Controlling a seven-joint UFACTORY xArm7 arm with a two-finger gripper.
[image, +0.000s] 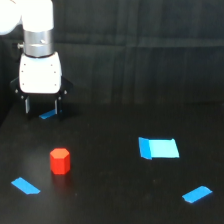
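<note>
A small red block (60, 161) sits alone on the black table in the left front part of the camera view. Its outline looks six-sided. My gripper (42, 106) hangs at the upper left, behind the block and well apart from it. The two dark fingers stand wide apart, so it is open, with nothing seen between them. The fingertips are hard to make out against the dark background.
A light-blue square (163, 148) with a darker blue strip lies right of centre. Flat blue tape pieces lie front left (25, 186), front right (197, 194) and near the gripper (48, 114). The black table's middle is clear.
</note>
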